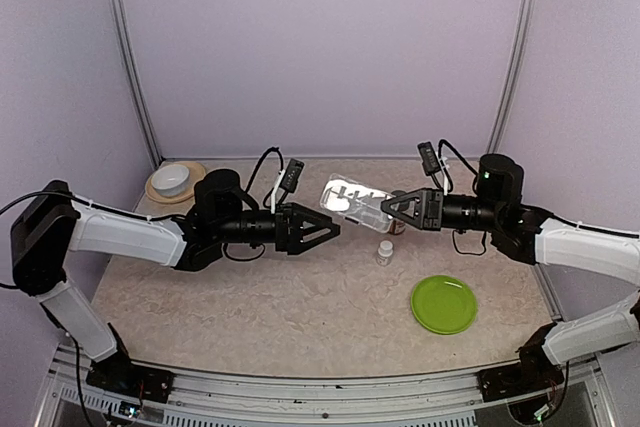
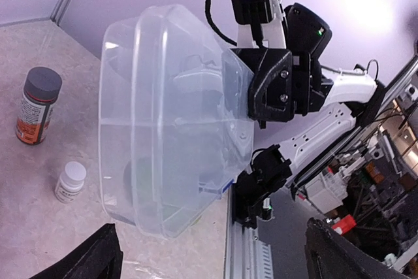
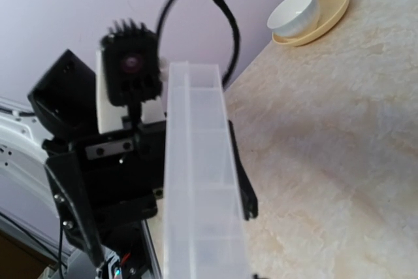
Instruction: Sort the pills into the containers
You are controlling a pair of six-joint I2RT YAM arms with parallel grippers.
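A clear plastic compartment box [image 1: 354, 198] is held up above the table by my right gripper [image 1: 410, 209], which is shut on its right end; in the left wrist view the box [image 2: 171, 129] fills the middle, and in the right wrist view it [image 3: 199, 168] runs upright through the centre. My left gripper [image 1: 312, 229] stands open just left of the box, nothing between its fingers. A small white-capped bottle [image 1: 385, 252] stands on the table below. A taller grey-lidded bottle [image 2: 36, 109] stands behind it, partly hidden in the top view. I cannot make out any pills in the box.
A green plate [image 1: 442, 304] lies at the front right. A white bowl [image 1: 170, 180] on a tan plate [image 1: 199, 171] sits at the back left. The front left and middle of the table [image 1: 250, 317] are clear.
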